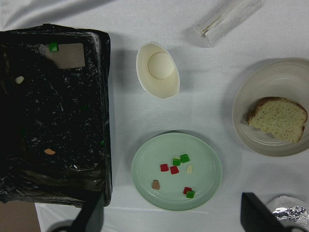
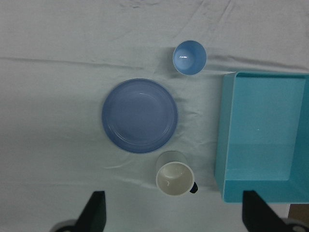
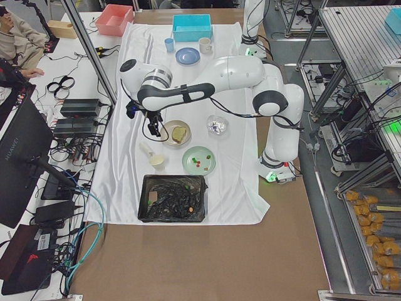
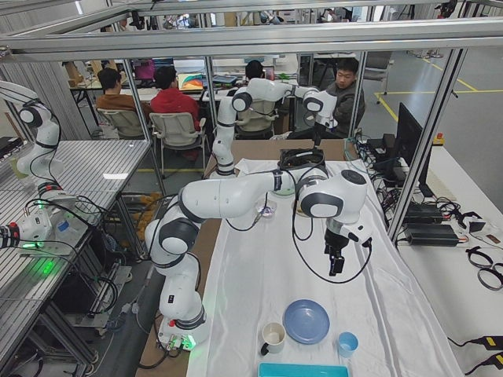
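Observation:
My left gripper hangs open and empty over the near half of the table. Below it are a black-lined bin (image 1: 53,121) with scraps, a green plate (image 1: 203,174) of small coloured pieces, a beige plate (image 1: 251,135) with a bread slice (image 1: 275,121), a cream container (image 1: 157,82), a clear tube-like object (image 1: 222,21) and crumpled foil (image 1: 289,212). My right gripper, also open and empty, is above a blue plate (image 2: 139,116), a small blue cup (image 2: 189,58), a white mug (image 2: 175,179) and a turquoise tray (image 2: 260,135).
A white cloth (image 3: 119,188) covers the work table, with bare brown edge at the near side. A pink bin (image 3: 114,19), cables and a monitor (image 3: 22,157) stand on the side table. The middle of the cloth has some free room.

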